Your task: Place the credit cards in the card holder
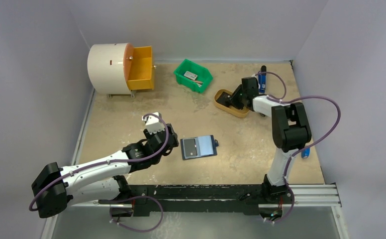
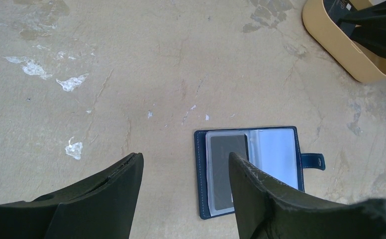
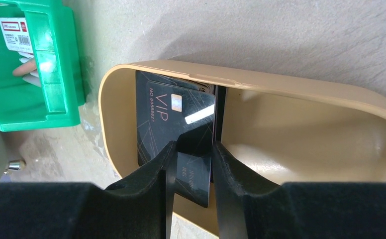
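Observation:
Black cards, the top one marked VIP, lie stacked at one end of a tan tray. My right gripper reaches down into that tray, its fingers partly open. One finger is over the face of the top card, the other by the stack's right edge; no firm hold shows. The card holder lies unfolded on the table, a clear sleeve with a dark grey insert on its left half and a pale panel on its right. Beside its left edge is my left gripper, open with nothing between its fingers.
A green bin with small items stands left of the tray. A white drum with a yellow drawer is at the back left, and a blue-and-black object lies behind the right arm. Bare table separates tray and holder.

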